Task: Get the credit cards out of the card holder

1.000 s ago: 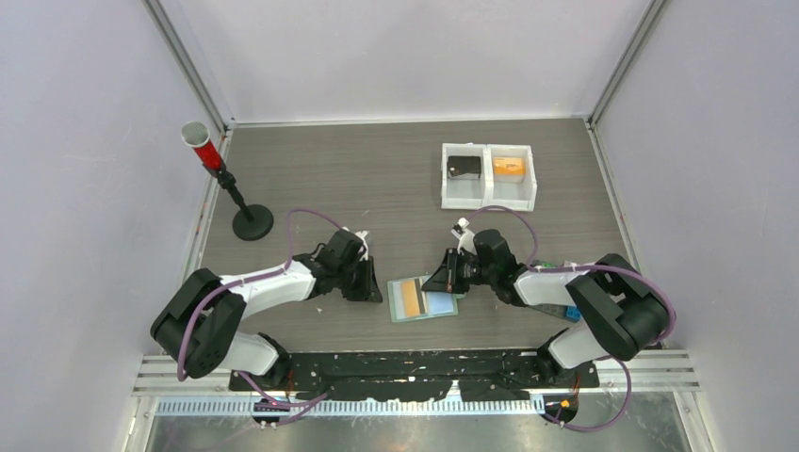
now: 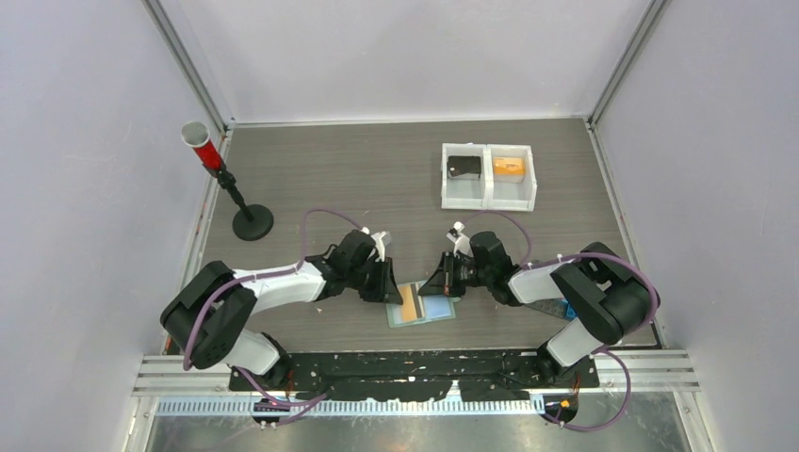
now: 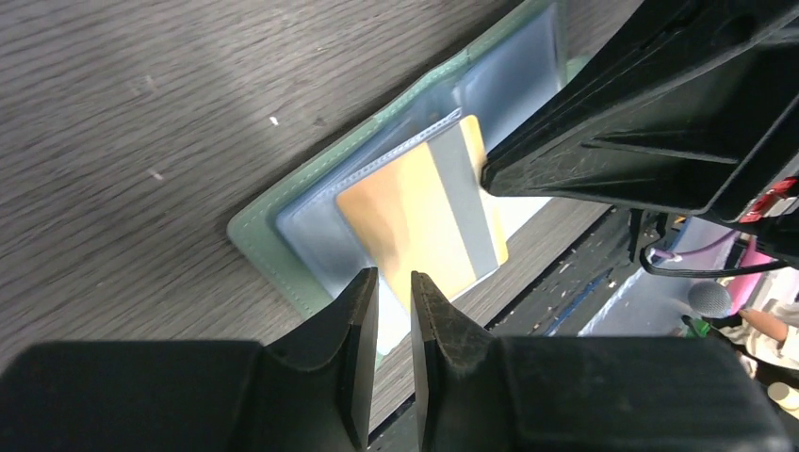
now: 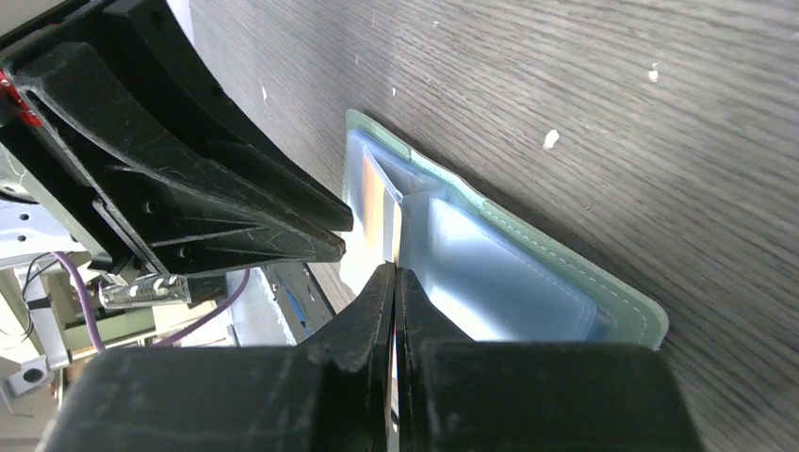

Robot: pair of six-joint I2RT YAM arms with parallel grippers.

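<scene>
The pale green card holder (image 2: 396, 318) lies spread on the table with clear bluish pockets. An orange card with a grey stripe (image 3: 415, 202) sits in its left half, its right edge raised. On that edge, my right gripper is shut, the card's thin pale edge (image 4: 397, 235) running between its tips. Whether pocket plastic is pinched too cannot be told. My left gripper hovers at the card's left side, fingers a narrow gap apart, and no grip on the card shows. The card itself (image 2: 409, 303) is partly covered by my left arm from above.
At the back right stands a white two-part tray (image 2: 487, 202) with a black item (image 2: 464, 167) and an orange box (image 2: 509, 167). A black stand with a red cup (image 2: 203, 151) is back left. Mid-table is clear.
My left gripper has moved right, from beside the holder to over its left edge. The right gripper stays on the card's edge, while its upper arm has shifted slightly left.
</scene>
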